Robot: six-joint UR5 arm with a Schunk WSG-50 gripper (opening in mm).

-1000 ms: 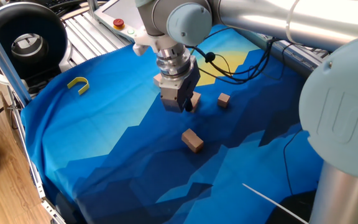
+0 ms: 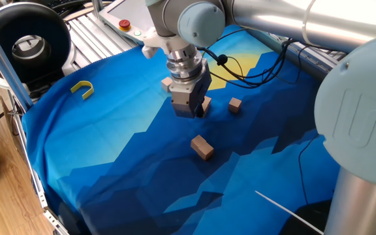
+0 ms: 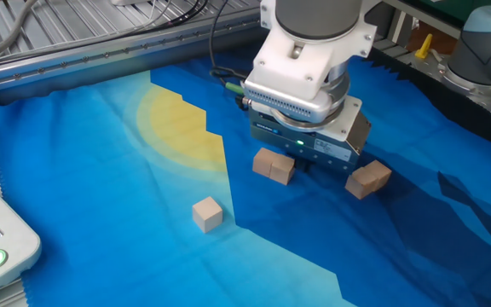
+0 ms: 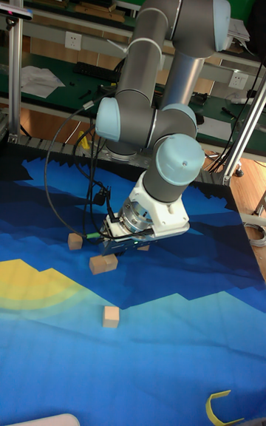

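My gripper (image 3: 307,165) hangs low over the blue cloth, pointing down, its wide body hiding most of the fingers. How its fingers stand does not show. Close beside it in exterior view 2 is a pair of touching wooden blocks (image 3: 274,166); another touching pair (image 3: 369,179) lies to the right. A lone pale cube (image 3: 207,214) sits nearer that camera, apart from the others. Exterior view 1 shows a further single cube (image 2: 235,104) to the right of the gripper, and the pair (image 2: 202,147) on open cloth below it. Nothing can be seen held.
A yellow curved strip (image 2: 82,89) lies at the cloth's far left in exterior view 1. Dark cables (image 2: 260,78) loop beside the wrist. A tablet-like pendant (image 3: 2,234) stands at the left edge in exterior view 2. Much of the cloth is bare.
The gripper has shifted very slightly to the right in exterior view 1 over the last second. The blocks there have not visibly moved.
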